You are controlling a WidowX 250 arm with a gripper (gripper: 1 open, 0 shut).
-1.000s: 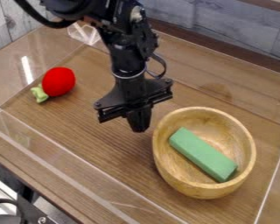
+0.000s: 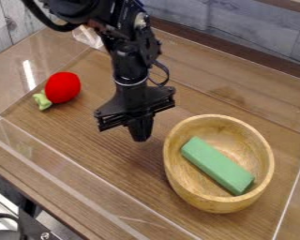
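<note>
My black gripper [image 2: 138, 126] hangs over the wooden table in the middle of the view, shut, with nothing visible between its fingers. Just right of it a wooden bowl [image 2: 183, 203] holds a green block [image 2: 217, 164]. A red ball-like object [image 2: 63, 86] lies to the left, with a small green piece [image 2: 42, 100] beside it.
A small white object [image 2: 90, 36] is at the back left. The table [image 2: 90, 178] is clear in the front left and at the back right. A black cable or part [image 2: 5, 225] shows at the lower left edge.
My gripper has shifted slightly to the left, away from the bowl. The bowl and the other objects look unmoved.
</note>
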